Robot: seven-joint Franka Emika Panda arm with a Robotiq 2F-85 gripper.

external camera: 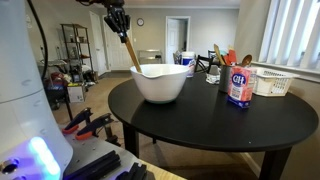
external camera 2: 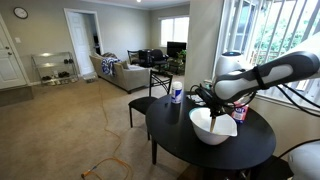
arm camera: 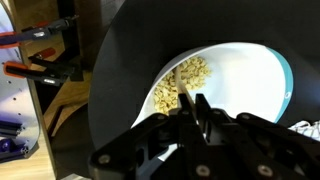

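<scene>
A white bowl point(external camera: 162, 88) stands on the black round table, near its edge on the arm's side. In the wrist view, tan grains point(arm camera: 188, 84) lie along one side of the bowl's floor, and the rest of it is bare. My gripper point(external camera: 124, 36) is above the bowl's rim, shut on a long wooden stick-like utensil point(external camera: 132, 54). The utensil slants down, its lower end inside the bowl. From above, its shaft point(arm camera: 180, 84) reaches over the grains. Whether its tip touches them I cannot tell.
A red and blue carton point(external camera: 240, 86) stands on the table, with a utensil holder point(external camera: 225, 76) and white basket point(external camera: 272, 82) behind it. A blue and white canister point(external camera: 187, 59) is further back. The table's front is clear.
</scene>
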